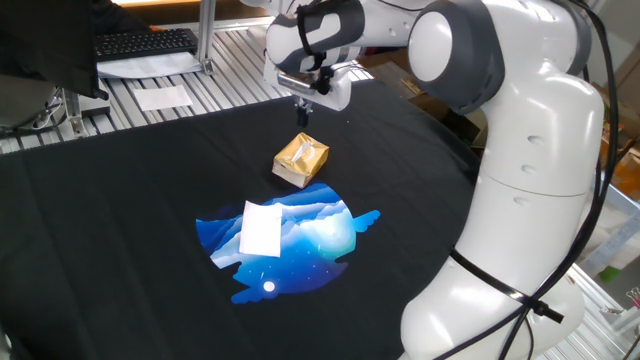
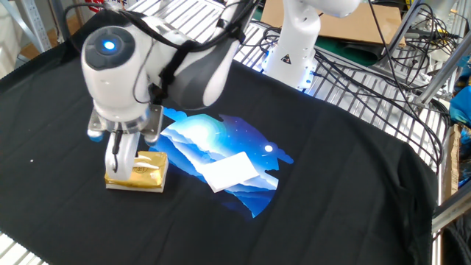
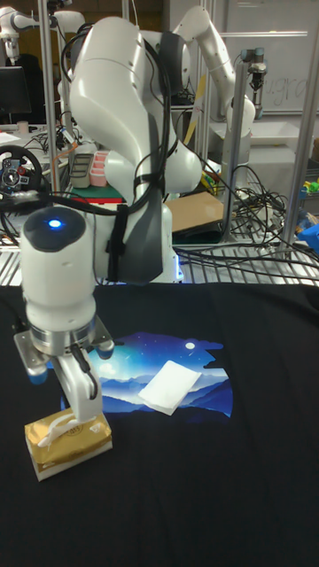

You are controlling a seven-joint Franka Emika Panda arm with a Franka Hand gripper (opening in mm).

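Observation:
A gold-wrapped pack with pale sides (image 1: pixel 301 160), a bit of white tissue on its top, lies on the black cloth. A white sheet (image 1: pixel 261 229) rests flat on the blue mountain-picture mat (image 1: pixel 335 238), apart from the pack. My gripper (image 1: pixel 303 118) points down just beyond the pack in exterior view 1, with dark cloth showing between them. In exterior views 2 and 3 the white hand overlaps part of the pack (image 2: pixel 151 173) (image 3: pixel 71 452). Its finger gap is too small or hidden, so I cannot tell how the fingers stand.
Bare black cloth (image 1: pixel 110 250) spreads widely around the mat. A keyboard (image 1: pixel 145 43) and a paper (image 1: pixel 163 98) lie on the slatted metal surface beyond the cloth. Loose cables (image 2: pixel 375 110) and a cardboard sheet (image 3: pixel 193 211) are near the arm's base.

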